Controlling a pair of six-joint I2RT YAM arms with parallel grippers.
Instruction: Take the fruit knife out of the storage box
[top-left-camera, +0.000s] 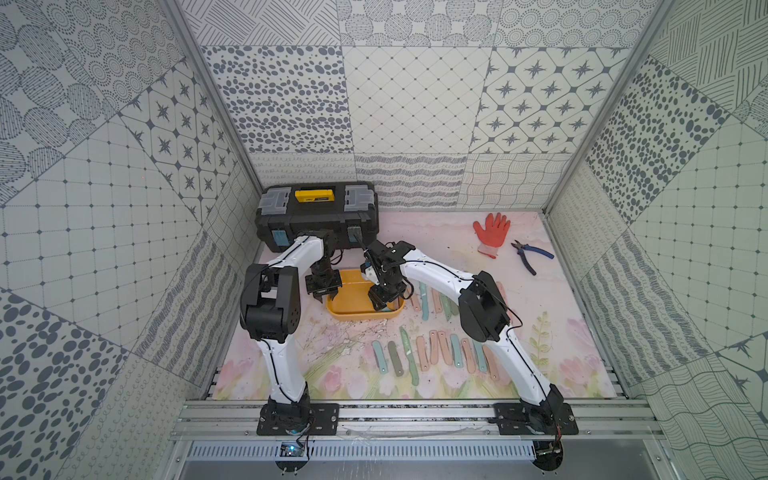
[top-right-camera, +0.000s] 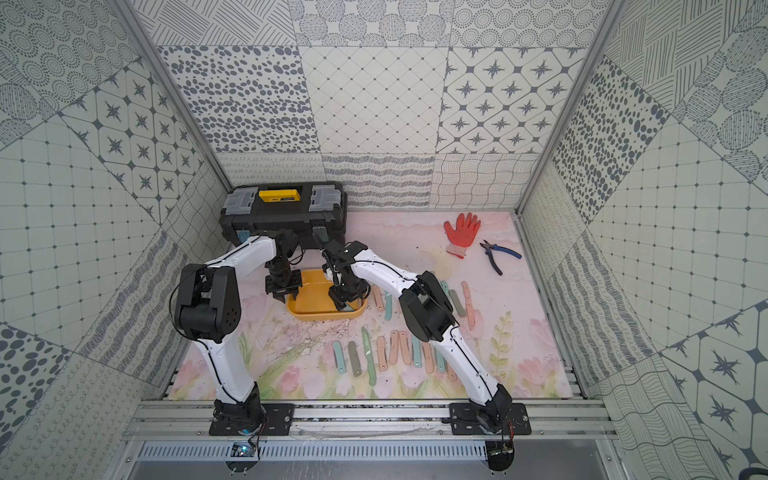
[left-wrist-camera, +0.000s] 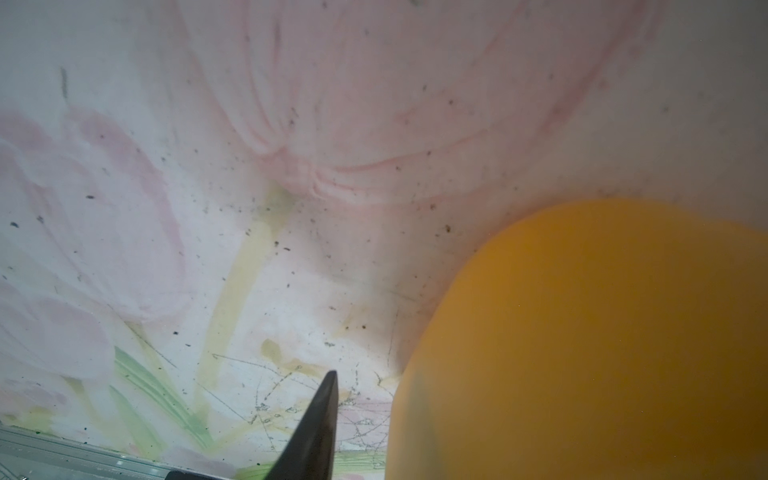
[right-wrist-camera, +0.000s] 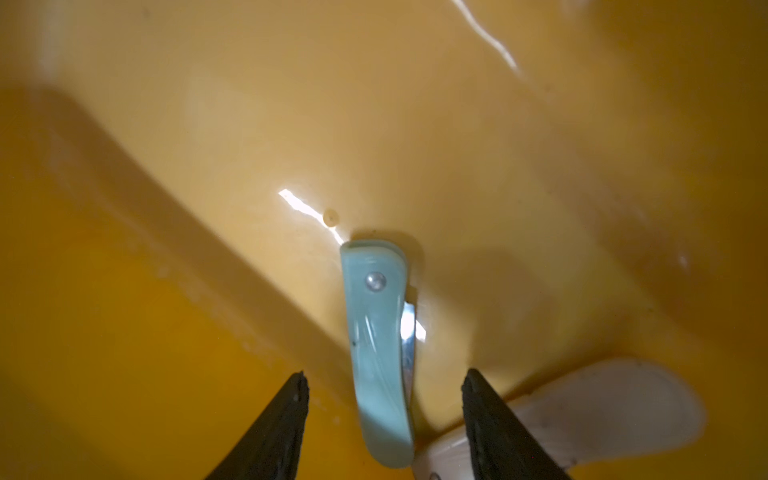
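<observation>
The orange storage box (top-left-camera: 352, 301) sits on the floral mat. In the right wrist view a folded pale-blue fruit knife (right-wrist-camera: 372, 352) lies on its floor, a pinkish-white one (right-wrist-camera: 608, 404) beside it. My right gripper is open over the blue knife, fingers either side of its lower part, not visibly gripping. My left gripper (top-left-camera: 324, 293) is at the box's left end; the left wrist view shows one dark finger (left-wrist-camera: 316, 424) outside the orange wall, and how far apart its fingers stand is unclear.
A black toolbox (top-left-camera: 316, 216) stands behind the box. Several folded knives (top-left-camera: 436, 348) lie in rows to the right and front. A red glove (top-left-camera: 492, 232) and pliers (top-left-camera: 528, 254) lie at the back right.
</observation>
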